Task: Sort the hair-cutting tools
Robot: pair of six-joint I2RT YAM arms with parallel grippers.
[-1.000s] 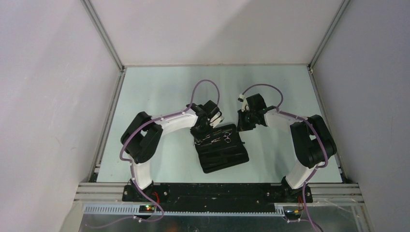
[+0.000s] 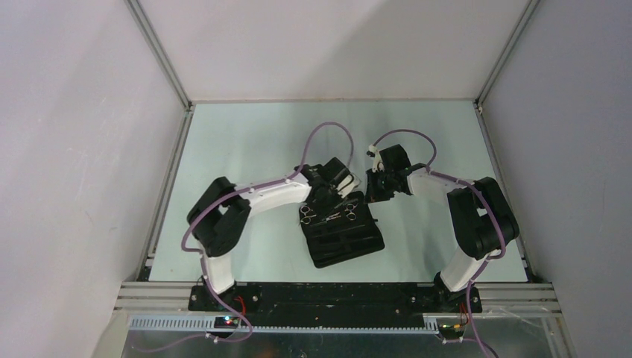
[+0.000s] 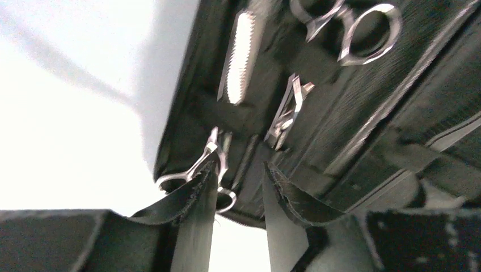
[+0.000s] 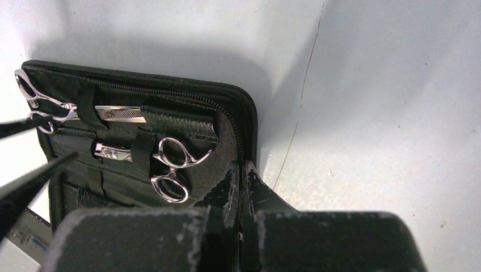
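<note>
The open black case (image 2: 339, 242) holds steel scissors (image 4: 173, 153), a comb (image 4: 119, 113) and a second pair of scissors (image 4: 34, 90) in elastic loops. My left gripper hangs over the case, fingers apart, near the end with scissors in the left wrist view; nothing shows between them. My right gripper is shut at the case's zipped edge beside the scissor handles; whether it pinches the edge is unclear.
The case lies mid-table, with bare table (image 2: 246, 134) behind and around it. Both arms reach in over its back part, close together.
My left arm has moved slightly right over the case since about a second ago. The right arm has stayed still.
</note>
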